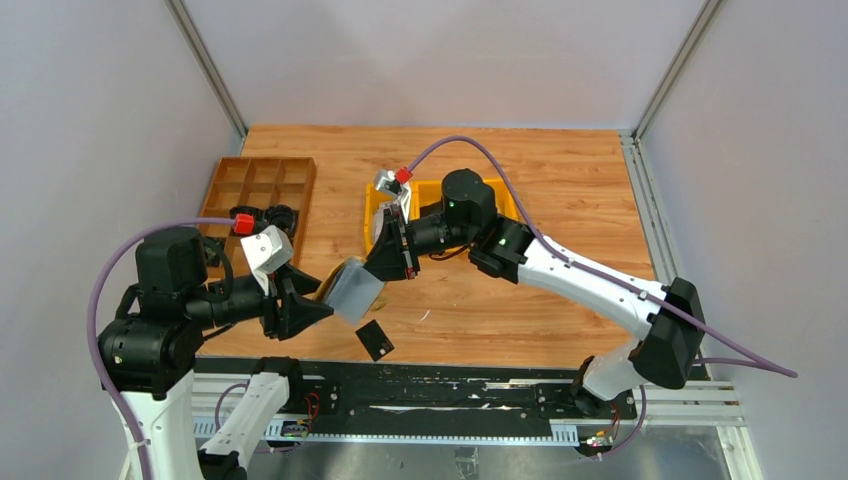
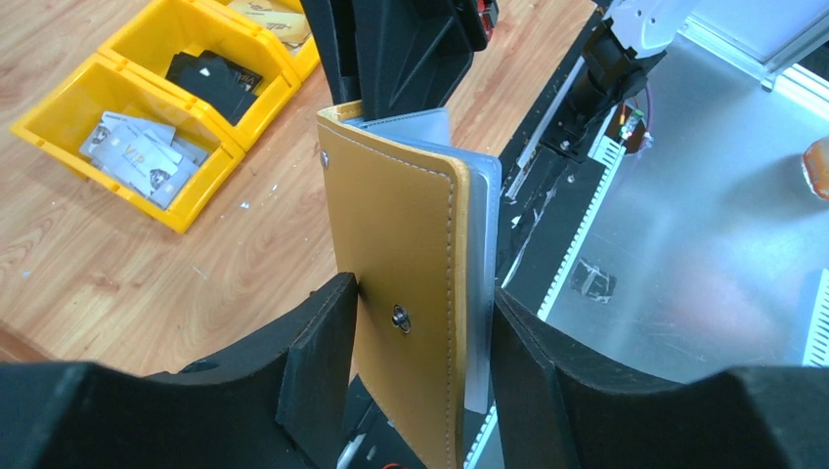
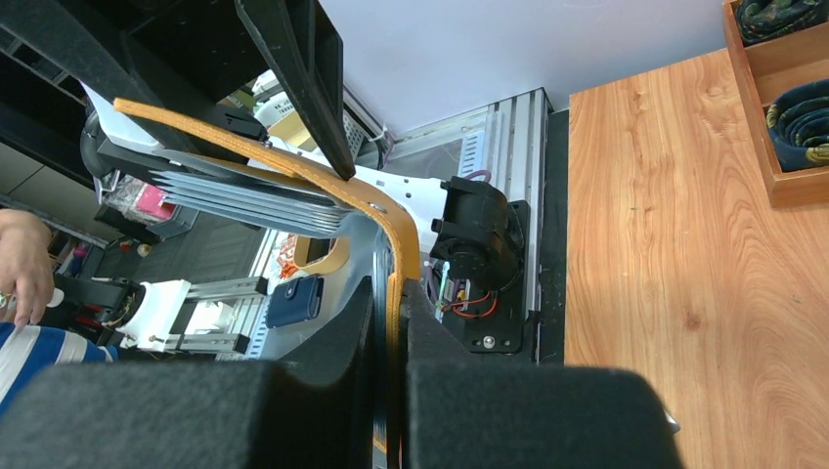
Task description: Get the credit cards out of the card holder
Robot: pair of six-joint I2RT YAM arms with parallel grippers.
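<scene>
The tan card holder with clear sleeves hangs between my two grippers, opened out in the right wrist view, where stacked sleeves (image 3: pixel 249 203) fan from its bend. My right gripper (image 1: pixel 385 262) is shut on one part of it. My left gripper (image 1: pixel 312 298) has its fingers either side of the other part in the left wrist view; in the right wrist view they look part open around it. Whether cards sit inside the sleeves is unclear. A black card (image 1: pixel 374 340) lies on the table below.
A yellow bin (image 2: pixel 176 210) with compartments holding pale and black cards stands behind the right arm. A wooden divided tray (image 1: pixel 260 170) is at the back left. The table's right side (image 1: pixel 570 260) is clear; its dark front edge lies near the card.
</scene>
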